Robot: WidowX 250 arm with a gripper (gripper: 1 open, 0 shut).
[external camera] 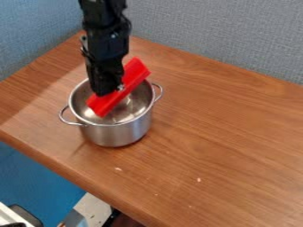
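A steel pot [112, 131] with two loop handles stands on the wooden table near its left edge. My black gripper [112, 84] reaches down from the top over the pot, shut on a red block [133, 75]. The block is tilted, its lower end inside the pot and its upper end above the back rim. The fingertips are partly hidden against the block and dark gripper body.
The table [225, 151] is clear to the right. Grey walls stand behind and at the left. Beyond the table's front-left edge are a blue surface [30, 177] and some small objects at the bottom.
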